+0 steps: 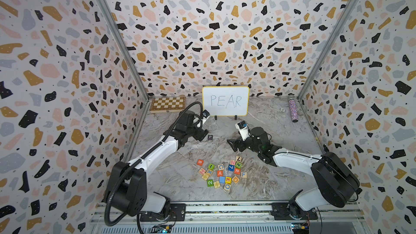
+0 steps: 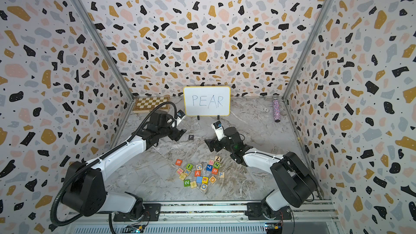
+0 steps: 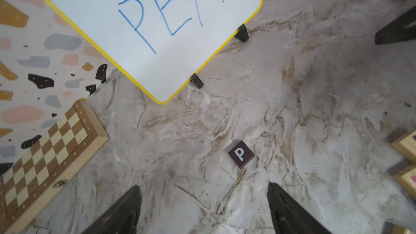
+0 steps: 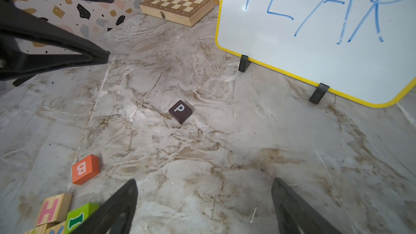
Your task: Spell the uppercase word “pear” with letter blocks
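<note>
A dark P block [image 1: 210, 137] [image 3: 241, 153] sits alone below the whiteboard [image 1: 225, 97] that reads PEAR. My left gripper [image 1: 201, 134] is open, raised just left of the P block; my right gripper [image 1: 232, 145] is open to its right. Neither has anything between its fingers. The other blocks lie clustered near the front, among them a yellow E [image 2: 205, 180], a red A [image 2: 197, 173] and a red R [image 2: 214, 171]. A red B [image 4: 85, 169] lies at the cluster's left edge.
A chessboard box [image 1: 167, 104] is at the back left and a speckled bottle [image 1: 293, 110] at the back right. The table around the P block is clear.
</note>
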